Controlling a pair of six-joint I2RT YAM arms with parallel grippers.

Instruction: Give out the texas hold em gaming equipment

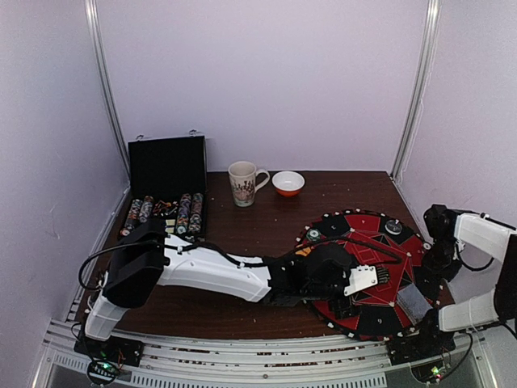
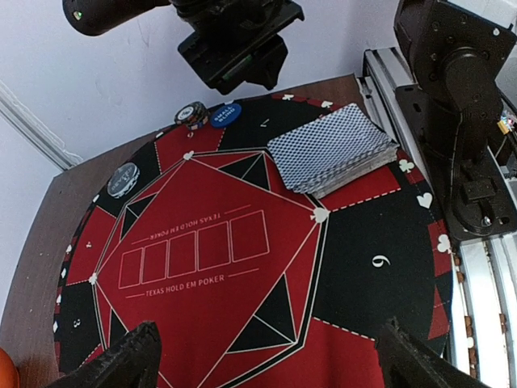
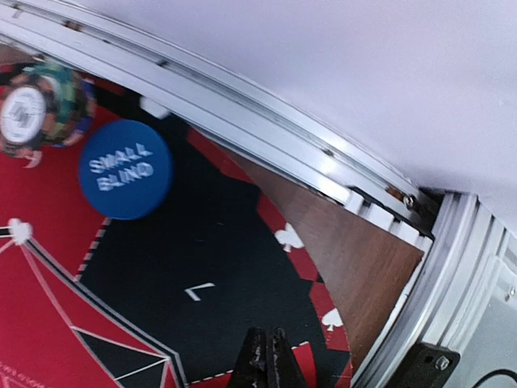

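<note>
The round red and black poker mat lies on the right of the table. My left gripper is open above it, its dark fingers wide apart with nothing between. A deck of cards, patterned back up, rests on the mat's right side; it shows again as a deck in the left wrist view. My right gripper is shut, nothing visible between its tips, over the mat's outer edge. A blue small blind button lies beside a chip stack. A clear disc sits at the mat's far edge.
An open black case of chips stands at the back left. Behind the mat are a mug and a small bowl. Walls and a metal rail bound the right side.
</note>
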